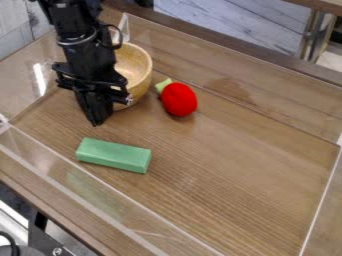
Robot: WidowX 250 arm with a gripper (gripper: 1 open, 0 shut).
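The black gripper (90,92) hangs at the upper left, just in front of a tan bowl (134,66) that it partly hides. Its fingers look close together, but their tips are too dark and small to tell what, if anything, is between them. A green block (114,155) lies on the wooden table below the gripper. A red object (179,100) with a pale green tip lies to the right of the bowl.
The wooden table (247,170) is clear across the right and front. A pale shelf edge (314,8) shows at the top right, and cables lie at the lower left edge.
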